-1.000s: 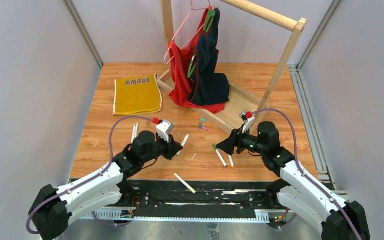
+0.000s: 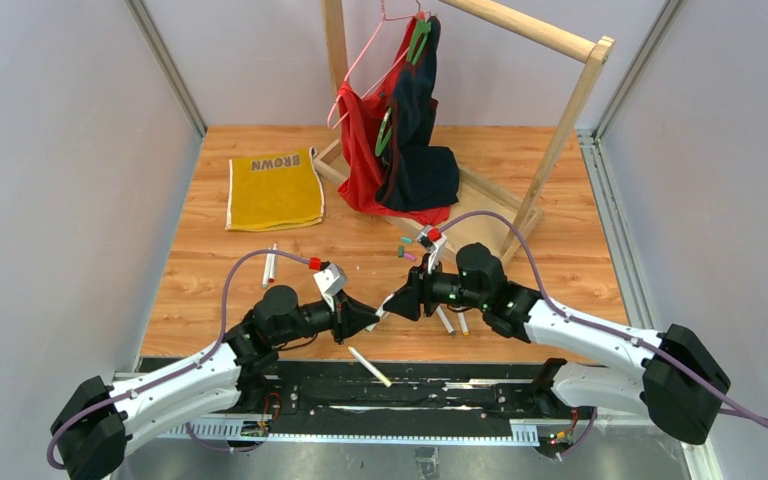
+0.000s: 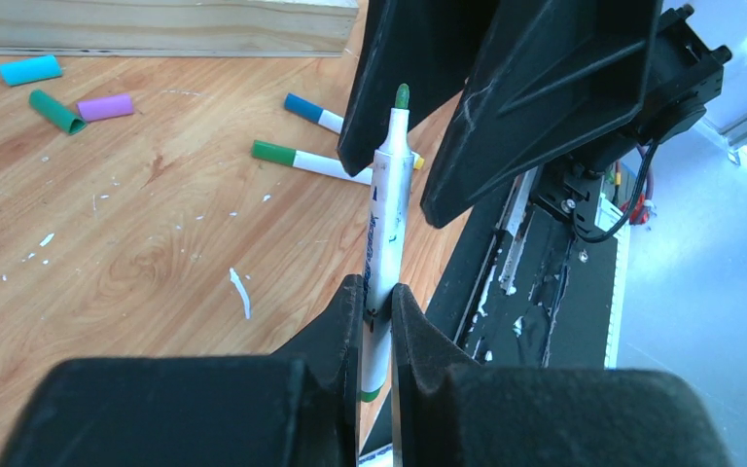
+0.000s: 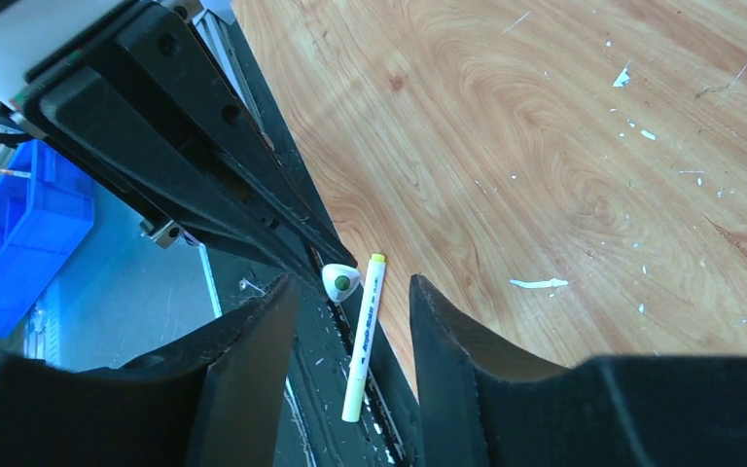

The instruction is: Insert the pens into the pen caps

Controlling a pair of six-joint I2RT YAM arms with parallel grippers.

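Note:
An uncapped white pen (image 3: 386, 214) with a green tip stands in my left gripper, which is shut on its lower body. My right gripper has its fingers apart, one on each side of the pen's tip end; in the left wrist view its dark fingers (image 3: 535, 107) flank the tip, and no contact is clear. Seen end-on, the green tip (image 4: 341, 283) shows between the right fingers. Loose caps lie on the table: a cyan cap (image 3: 30, 70), a green cap (image 3: 56, 112) and a purple cap (image 3: 105, 107).
Capped pens lie nearby: a green-capped pen (image 3: 311, 161), a blue-capped pen (image 3: 313, 112) and a yellow-capped pen (image 4: 364, 341) by the front edge. A wooden rack (image 2: 560, 130) with hanging clothes stands behind. The yellow towel (image 2: 275, 190) lies back left.
My left gripper has lowered slightly toward the front right with the pen. The right gripper has moved left, from apart to around the pen's tip end.

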